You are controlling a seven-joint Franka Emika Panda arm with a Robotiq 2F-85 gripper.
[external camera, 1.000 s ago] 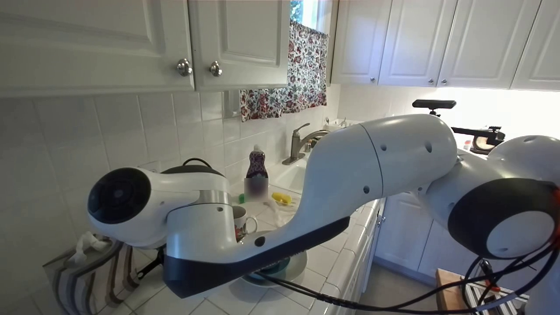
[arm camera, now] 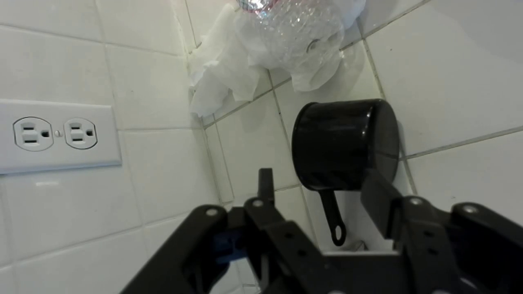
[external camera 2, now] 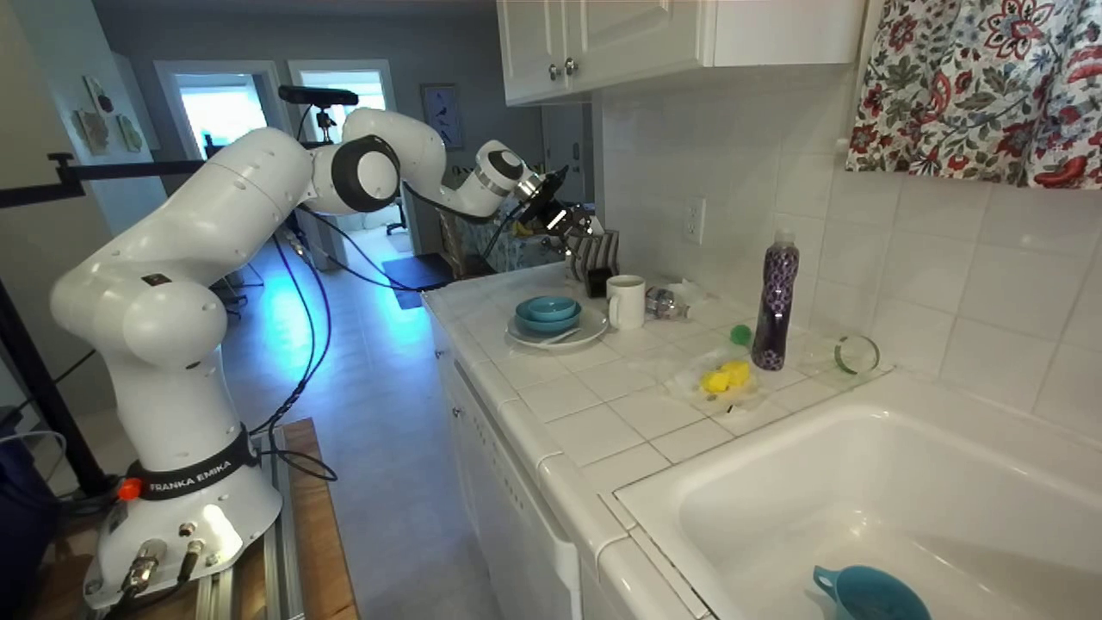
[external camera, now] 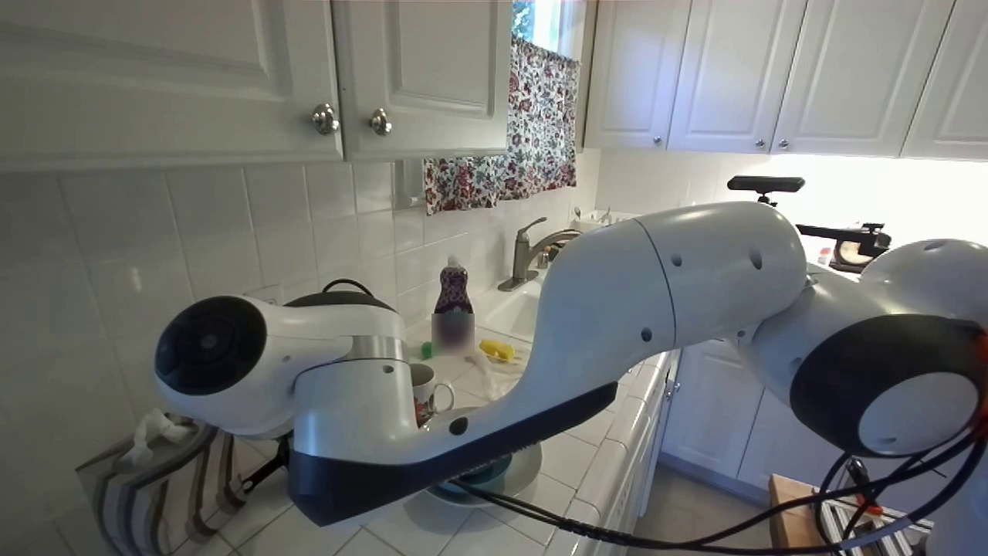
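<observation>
In the wrist view my gripper is open, its two dark fingers spread well apart with nothing held between them. Beyond the fingertips a black cup (arm camera: 338, 144) lies on its side on the white tiles, its slim black handle (arm camera: 333, 215) pointing back toward the gripper. The handle shows in the gap between the fingers, closer to the right one; whether anything touches cannot be told. In exterior view 2 the gripper (external camera 2: 570, 222) hangs over the counter's far end, above the dark cup (external camera 2: 599, 281). The arm hides the gripper in exterior view 1.
A white mug (external camera 2: 626, 301) stands near the cup, beside a plate (external camera 2: 585, 332) with stacked blue bowls (external camera 2: 547, 313). Crumpled clear plastic (arm camera: 306, 39) lies close to the tiled wall. A striped bag (external camera: 153, 482) stands at the counter's end. Open tiles lie before the sink (external camera 2: 661, 506).
</observation>
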